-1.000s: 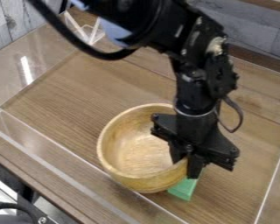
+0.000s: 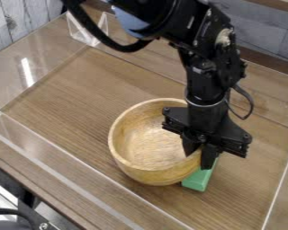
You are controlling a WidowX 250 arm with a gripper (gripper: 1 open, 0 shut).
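A wooden bowl (image 2: 140, 144) stands near the middle of the wooden tabletop (image 2: 75, 90). A green block (image 2: 197, 179) lies at its right side, partly covered. My black gripper (image 2: 204, 148) is over the bowl's right rim, above the green block. Its fingertips are dark and partly hidden, so I cannot tell how far apart they are or whether anything is between them.
The table is clear to the left and behind the bowl. A grey wall runs along the back right. A black cable lies at the lower left corner, beyond the table's edge.
My arm and gripper have shifted slightly up and to the right in the view, and the bowl has shifted slightly with them.
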